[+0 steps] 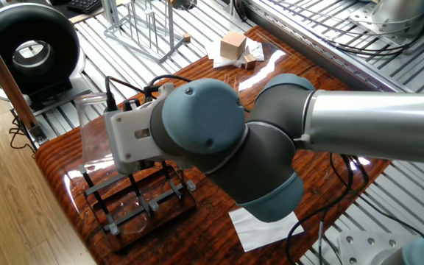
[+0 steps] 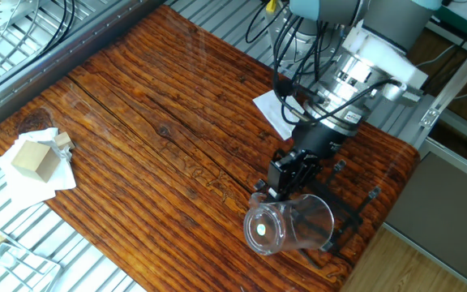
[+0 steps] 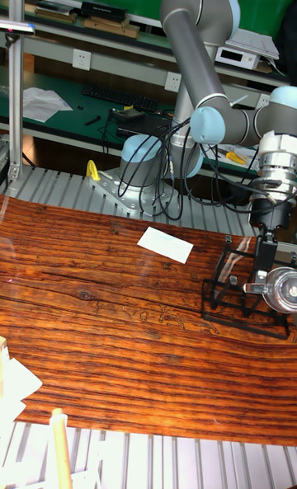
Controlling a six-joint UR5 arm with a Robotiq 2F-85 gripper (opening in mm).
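Note:
A clear glass-like cup [image 2: 298,223] lies tipped on its side in the air, its round base facing the viewer in exterior view 3. My gripper [image 2: 276,191] is shut on the cup's handle, which shows beside the black fingers [image 3: 262,276]. Below and beside the cup is a black wire rack [image 3: 230,300] with upright pegs, standing on the brown wooden table. In exterior view 1 the arm's wrist hides the fingers, and only part of the clear cup [image 1: 94,136] shows past it, above the rack [image 1: 135,206].
A white sheet [image 3: 165,244] lies near the arm's base. At a far table corner, a wooden block [image 2: 36,161] and a smaller one rest on white paper. A metal rack [image 1: 144,29] stands off the table, near a black ring-shaped device [image 1: 32,59]. The table's middle is bare.

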